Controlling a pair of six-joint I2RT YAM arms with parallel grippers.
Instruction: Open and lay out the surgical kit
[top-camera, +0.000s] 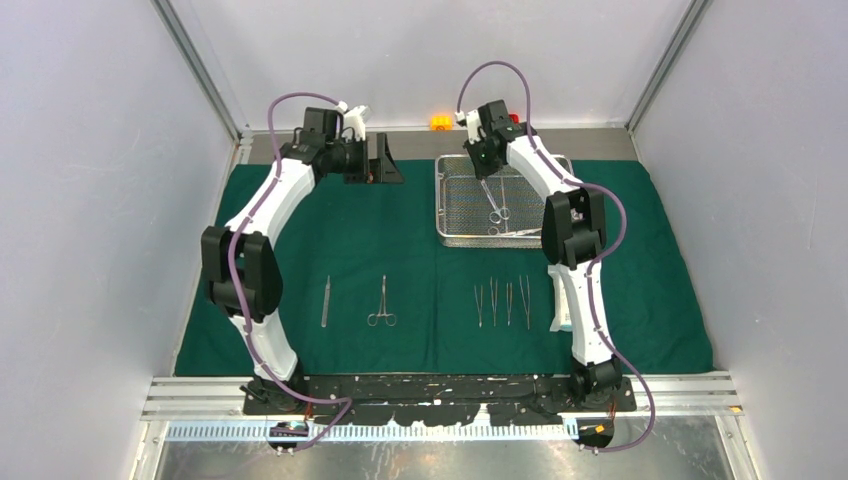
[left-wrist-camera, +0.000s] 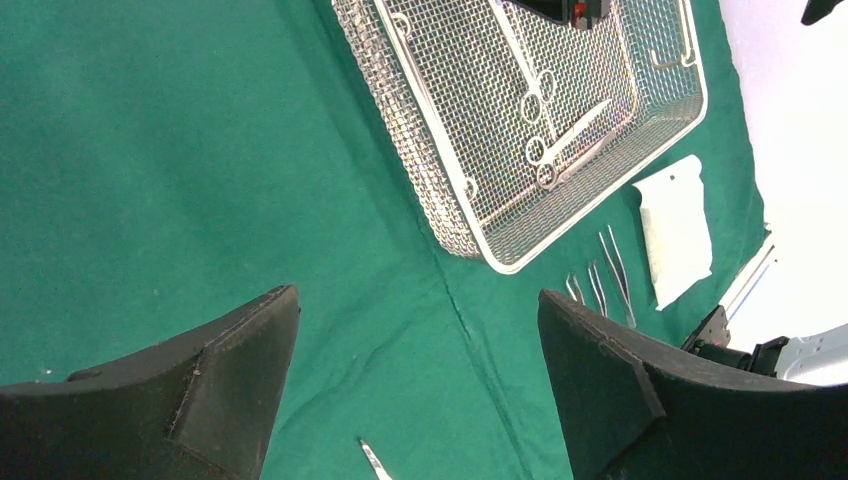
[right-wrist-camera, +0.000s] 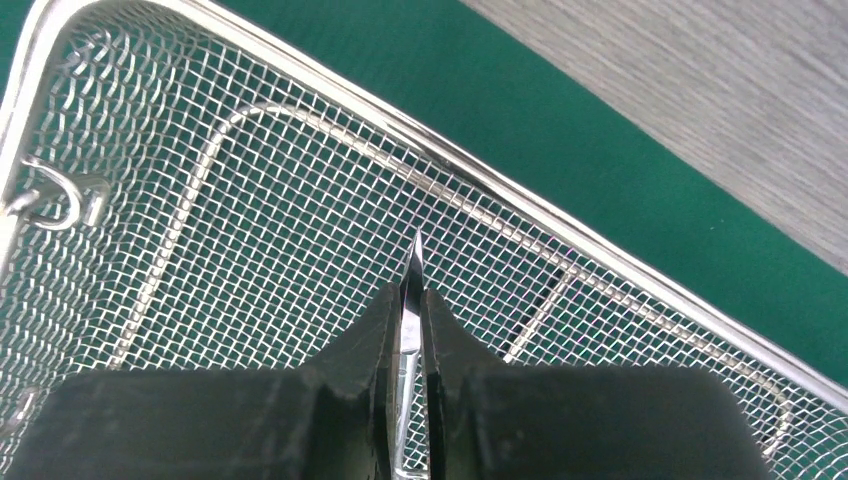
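Note:
A wire-mesh instrument tray (top-camera: 440, 210) on green drape holds ring-handled scissors (left-wrist-camera: 537, 95) and other instruments. My right gripper is low inside it, fingertips close together at the scissors' pointed blade tip (right-wrist-camera: 414, 262); whether they grip it is unclear. My left gripper (top-camera: 380, 160) stands open and empty left of the tray. Laid out on the drape are a slim handle (top-camera: 326, 300), a ring-handled clamp (top-camera: 383, 315) and several tweezers (top-camera: 494, 300).
A white pouch (left-wrist-camera: 672, 225) lies right of the tweezers. Yellow (top-camera: 440, 123) and red blocks sit behind the tray. The drape's middle-left is clear.

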